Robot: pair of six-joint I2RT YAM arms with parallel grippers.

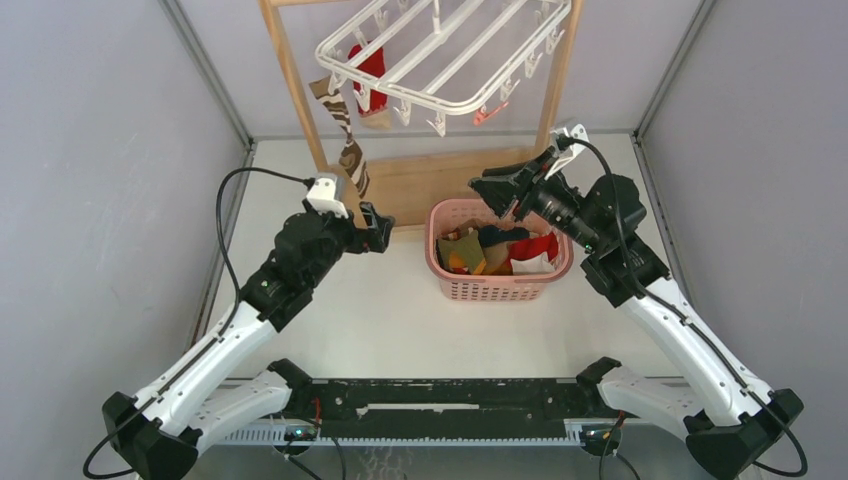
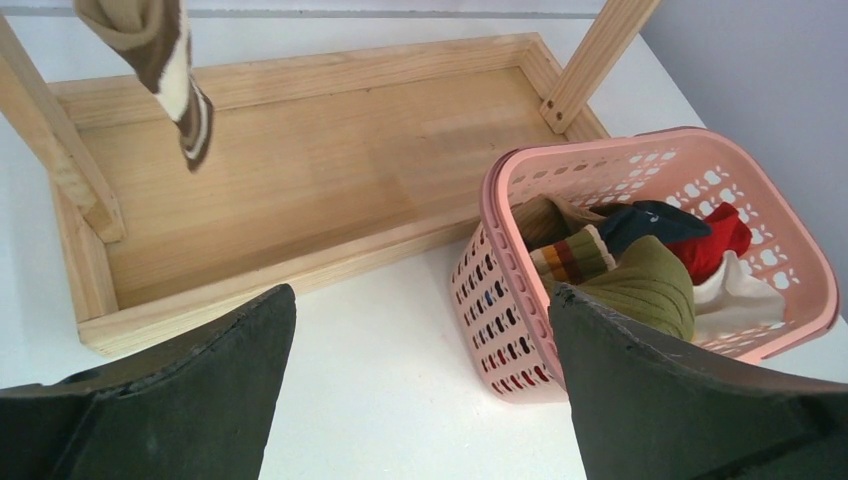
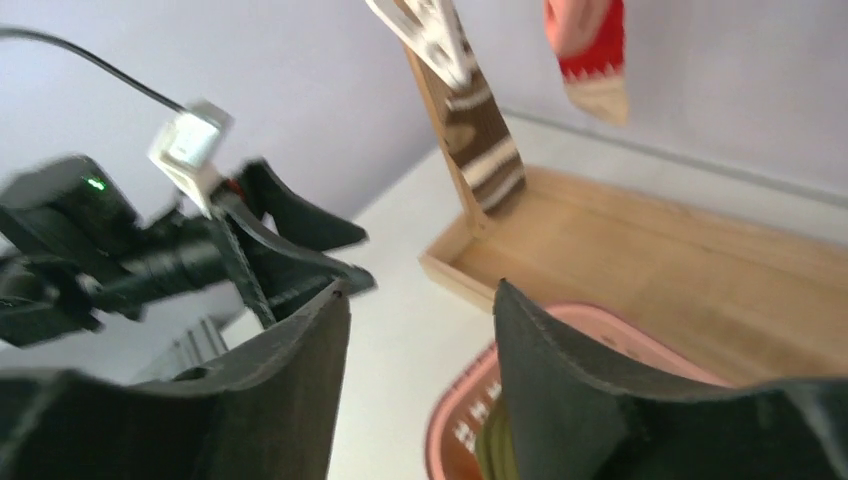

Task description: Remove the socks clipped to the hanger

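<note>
A white clip hanger hangs at the top of the top view. From its left side dangle a brown-and-cream striped sock and a red sock with a beige end. My left gripper stands open left of the basket, its fingers empty; in the left wrist view the striped sock's lower end is beyond it, well apart. Above the basket's rear right part is my right gripper, partly open, nothing between its fingers. The pink basket holds several socks, among them a green one.
A wooden stand with a tray-like base supports the hanger from behind, its posts rising on both sides. White table surface lies clear in front of the basket. Grey walls close off both sides.
</note>
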